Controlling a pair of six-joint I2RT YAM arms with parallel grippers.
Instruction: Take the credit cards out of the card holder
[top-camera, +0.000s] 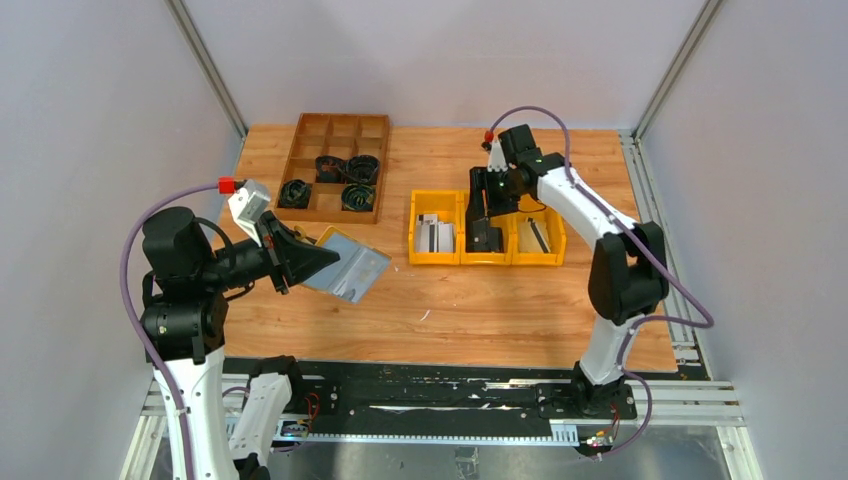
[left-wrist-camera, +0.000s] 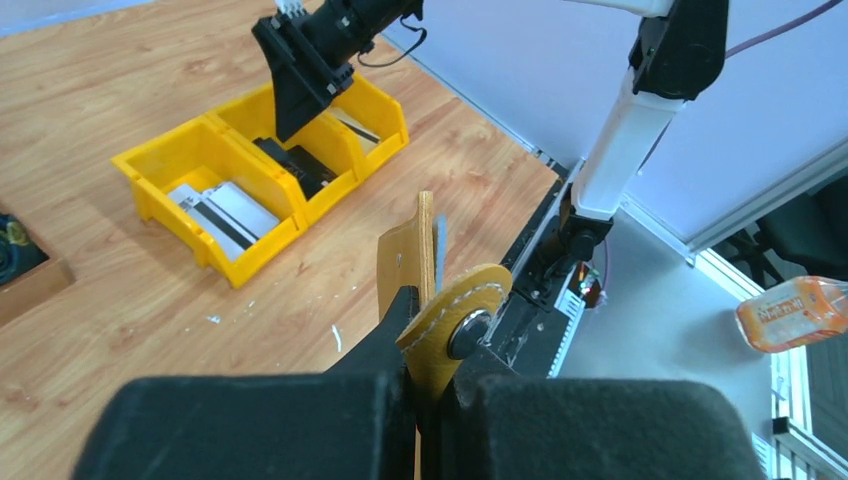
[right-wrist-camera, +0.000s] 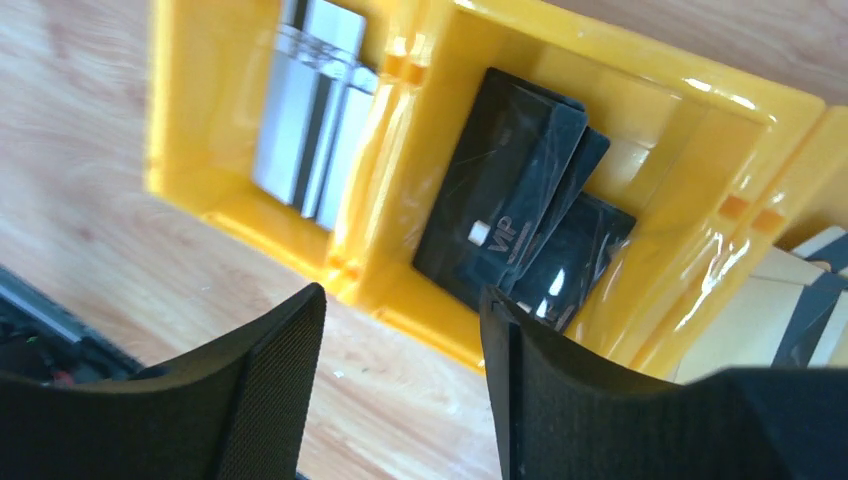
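In the top view the card holder (top-camera: 352, 268) hangs at the left, spread out with clear grey sleeves showing, and my left gripper (top-camera: 312, 272) is shut on it. Its yellow leather strap with a snap button (left-wrist-camera: 452, 330) stands up between the fingers in the left wrist view. My right gripper is over the middle yellow bin (right-wrist-camera: 640, 95), fingers apart with nothing between them. Below it, black cards, one marked VIP (right-wrist-camera: 490, 190), lie in that bin. White and grey cards (top-camera: 434, 234) fill the left bin; cream cards (top-camera: 533, 236) lie in the right one.
A wooden divided tray (top-camera: 325, 207) with coiled dark cables stands at the back left. Small white scraps (left-wrist-camera: 337, 338) lie on the tabletop. The wood in front of the bins is otherwise clear.
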